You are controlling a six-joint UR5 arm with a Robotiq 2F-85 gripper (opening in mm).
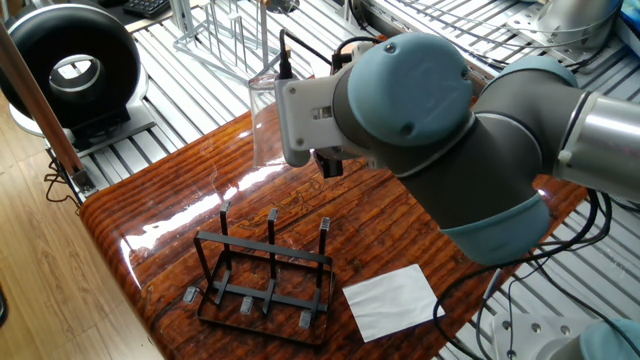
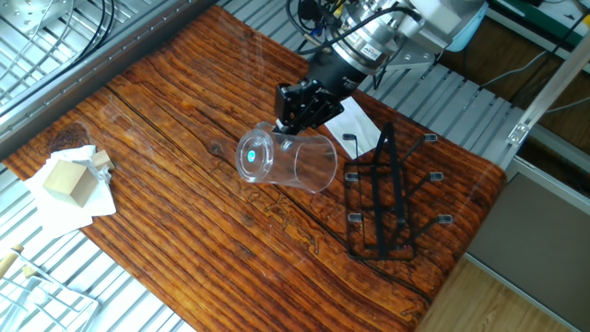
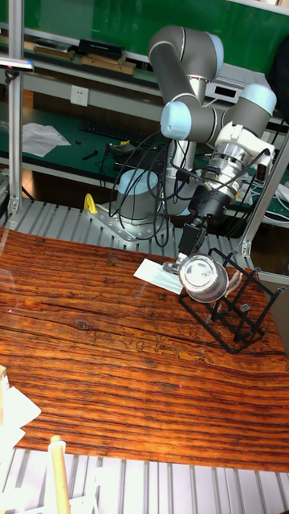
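Note:
A clear cup [image 2: 309, 164] lies sideways in the air in exterior view 2, its base with a small green mark facing left. My gripper [image 2: 282, 130] is shut on the cup's side wall. From exterior view 3 the round base of the cup [image 3: 201, 274] faces the camera, with the gripper [image 3: 178, 264] at its left. Part of the cup [image 1: 265, 125] shows beside the wrist in exterior view 1, where the fingers are hidden. The black wire rack [image 1: 262, 300] with upright prongs stands on the table, empty; the cup is apart from it in exterior view 2.
A white sheet [image 1: 392, 302] lies flat near the rack. At the opposite end of the wooden table [image 2: 175, 166], a wooden block [image 2: 71, 183] rests on white paper [image 2: 51, 217]. The table's middle is clear. Cables hang around the arm.

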